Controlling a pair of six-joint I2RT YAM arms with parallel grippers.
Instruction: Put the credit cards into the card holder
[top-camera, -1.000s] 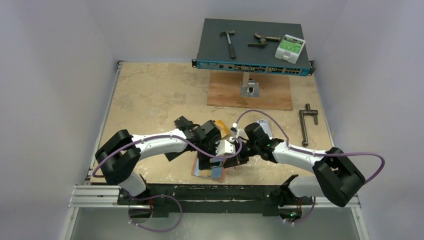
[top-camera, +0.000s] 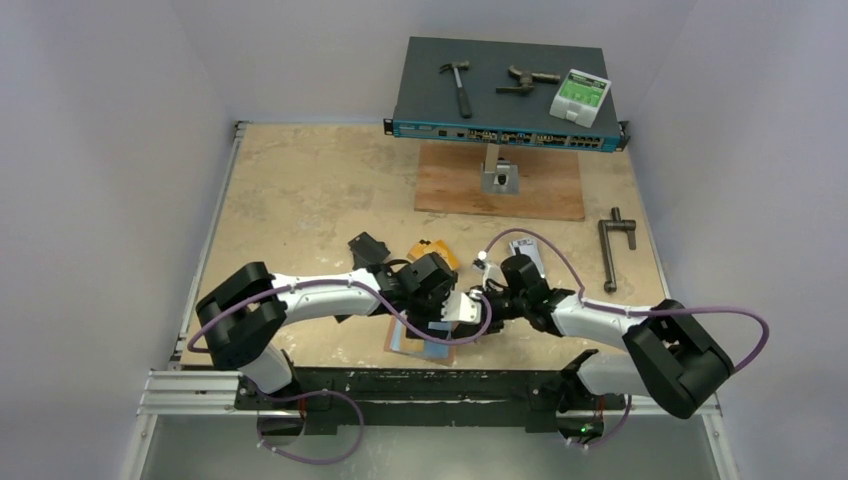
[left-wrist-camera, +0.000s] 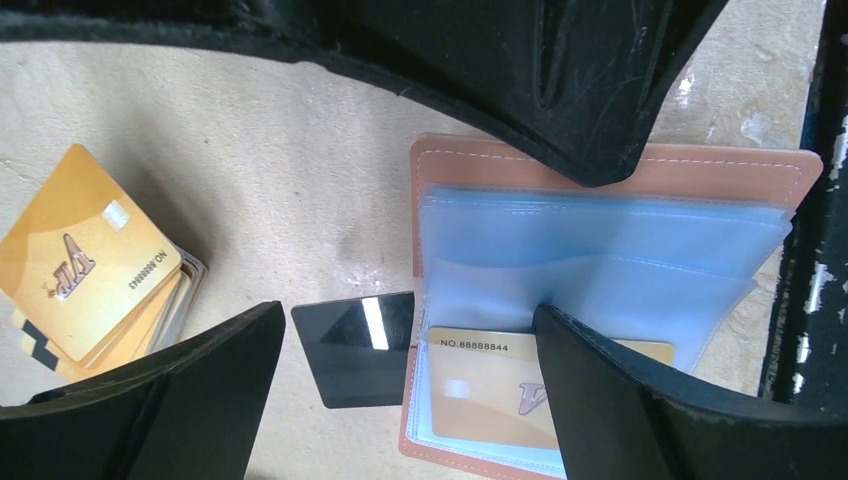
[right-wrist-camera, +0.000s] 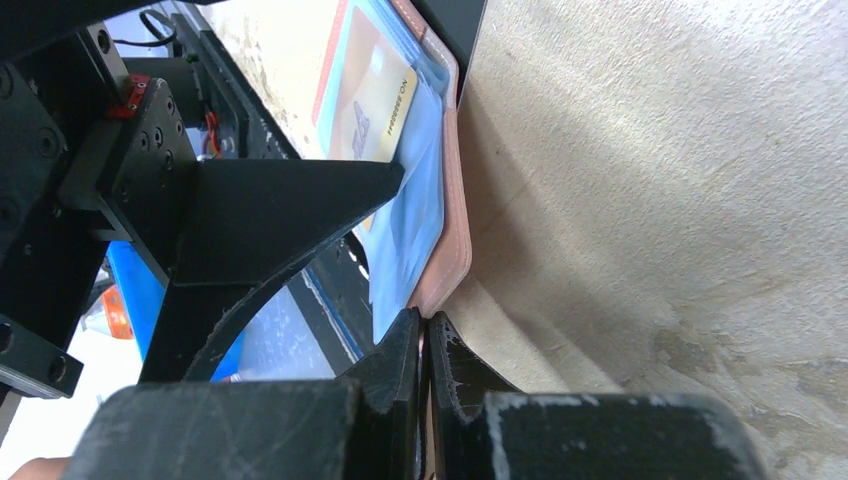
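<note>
The open card holder (left-wrist-camera: 480, 160), brown with blue pockets, lies at the front of the table. A gold card (left-wrist-camera: 490, 390) sits in one clear pocket. At the holder's back side is a black card (left-wrist-camera: 350, 350), its front end against the pocket edge. My left gripper stands open, one finger over the holder, the other beyond the black card, which shows between them untouched. My right gripper is shut on the holder's edge, pinched right at its tips.
A fanned stack of gold cards (left-wrist-camera: 90, 255) lies beyond the left finger. Black cards (top-camera: 368, 248) and a pale card (top-camera: 527, 256) lie farther back. A metal tool (top-camera: 608, 250) is at far right. The back left of the table is clear.
</note>
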